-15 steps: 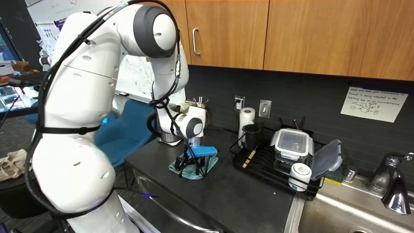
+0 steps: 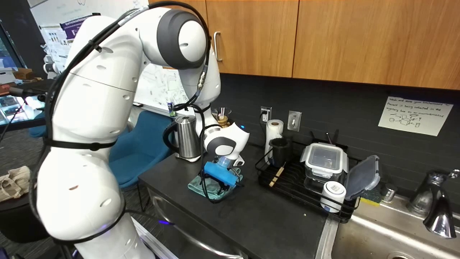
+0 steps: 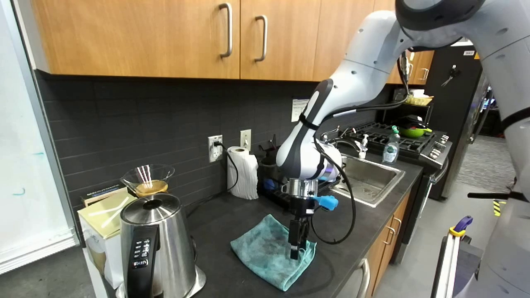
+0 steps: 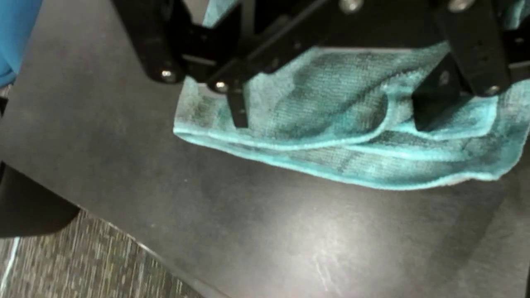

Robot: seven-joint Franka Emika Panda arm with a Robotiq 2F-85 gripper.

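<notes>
A teal cloth (image 3: 263, 246) lies rumpled on the dark countertop, with folds along its near edge in the wrist view. My black gripper (image 3: 297, 248) points down over the cloth's right part in exterior view 2. Seen from the wrist, the gripper is open, its two fingers (image 4: 238, 110) wide apart over the cloth (image 4: 338, 99), which lies loose beneath them. Whether the fingertips touch it, I cannot tell. In exterior view 1 the blue part of the wrist and a cable partly cover both gripper and cloth (image 2: 197, 186).
A steel kettle (image 2: 188, 136) stands left of the cloth. To the right are a dish rack (image 2: 297, 190) holding containers, a paper towel roll (image 2: 273, 133) and a sink (image 2: 366, 233). Bare counter (image 2: 276, 220) lies between cloth and sink; its front edge is close.
In exterior view 1 the arm has shifted right and the wrist has turned and tilted, so the gripper faces another way. More of the kettle shows. The cloth appears to lie in the same place.
</notes>
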